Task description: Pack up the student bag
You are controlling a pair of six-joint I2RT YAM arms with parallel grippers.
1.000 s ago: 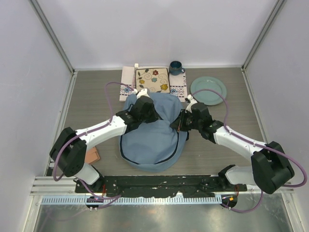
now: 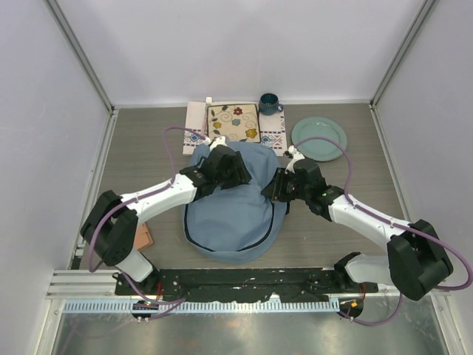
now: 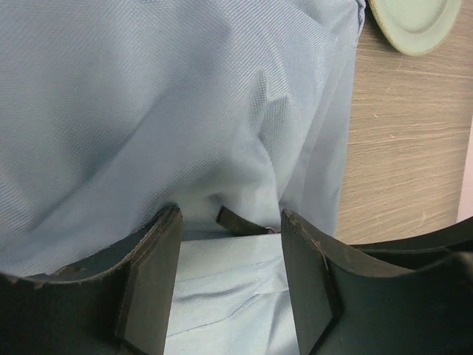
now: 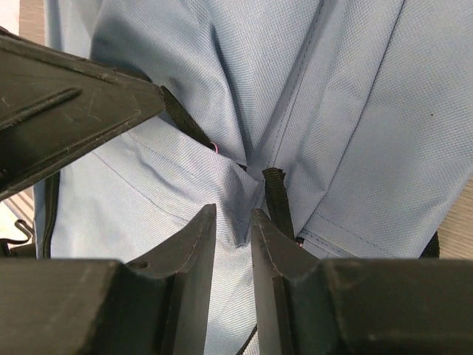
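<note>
A light blue fabric bag (image 2: 229,218) lies flat in the middle of the table. Over its upper middle my left gripper (image 2: 248,182) stands open; its fingers (image 3: 157,277) are spread around a short black zipper pull tab (image 3: 244,224). My right gripper (image 2: 270,198) reaches the bag's right side, its fingertips a little apart, with a fold of cloth by the zipper seam at the tips. Beside the right finger (image 4: 275,277) stands a black strap tab (image 4: 277,200). Another black tab (image 4: 185,118) shows at the left arm's dark fingertip. Whether the right gripper pinches any cloth cannot be told.
Behind the bag lie a patterned placemat (image 2: 275,132) and a flowered board (image 2: 233,124). A dark blue mug (image 2: 270,104) and a green plate (image 2: 319,138) stand at the back right. A brown item (image 2: 143,237) lies at the left front.
My left gripper has moved right and slightly forward across the bag, closer to the right gripper. The right arm has stayed nearly in place, its fingertips now slightly apart.
</note>
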